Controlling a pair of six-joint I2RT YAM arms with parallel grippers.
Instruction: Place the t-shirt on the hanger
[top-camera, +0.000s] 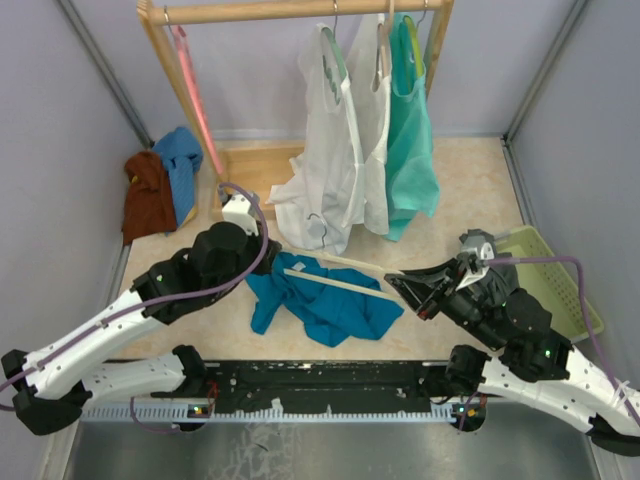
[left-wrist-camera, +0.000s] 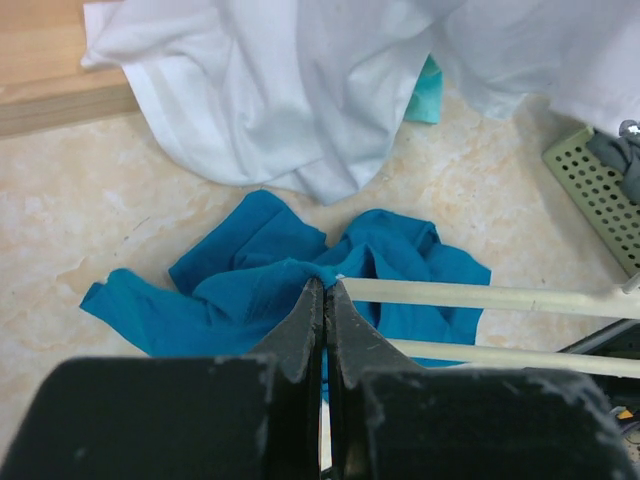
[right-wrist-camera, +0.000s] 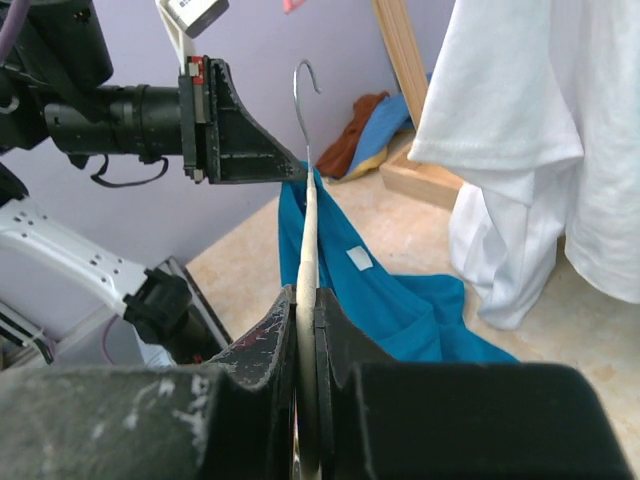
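The blue t-shirt (top-camera: 330, 305) lies crumpled on the floor, one part lifted toward my left gripper (top-camera: 273, 258). My left gripper is shut, with a thin fold of the raised blue cloth (left-wrist-camera: 280, 280) at its fingertips. My right gripper is shut on the pale hanger (right-wrist-camera: 309, 235), gripping one end. Its two bars (left-wrist-camera: 470, 293) stretch over the shirt toward the left gripper, and the far end meets the cloth beside the fingertips. Whether that end sits inside the shirt I cannot tell. The metal hook (right-wrist-camera: 299, 95) points up.
Behind stands a wooden rack (top-camera: 290, 11) with white garments (top-camera: 325, 130), a teal garment (top-camera: 410, 150) and a bare pink hanger (top-camera: 195, 95). Brown cloth (top-camera: 150, 195) and blue cloth (top-camera: 180, 160) lie at left. A green basket (top-camera: 560, 280) stands at right.
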